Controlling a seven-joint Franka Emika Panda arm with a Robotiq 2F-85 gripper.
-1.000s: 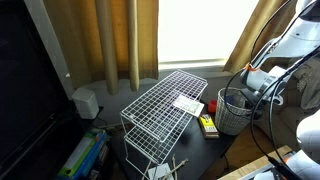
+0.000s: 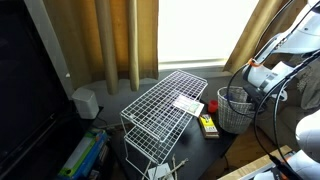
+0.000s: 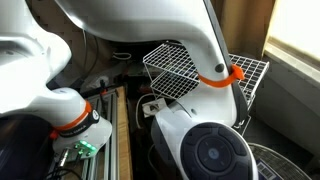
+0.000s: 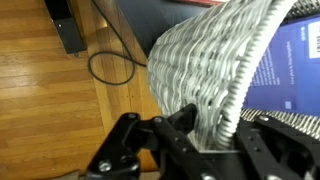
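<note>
A pale woven basket stands at the right end of the dark table, beside the wire rack. In the wrist view the basket's ribbed wall fills the middle, with its thick rim running down between my fingers. My gripper is shut on that rim. A blue-purple book or package shows inside the basket. In exterior view 2 the arm hides the fingers, but the basket's rim shows at the bottom right.
A white wire rack takes up the table's middle, with a printed sheet or book on it. A red item and a yellow box lie close to the basket. Thin tools lie at the front.
The basket and my hand have shifted slightly, and the basket looks a little more upright. The rack and the items beside it look unmoved.
</note>
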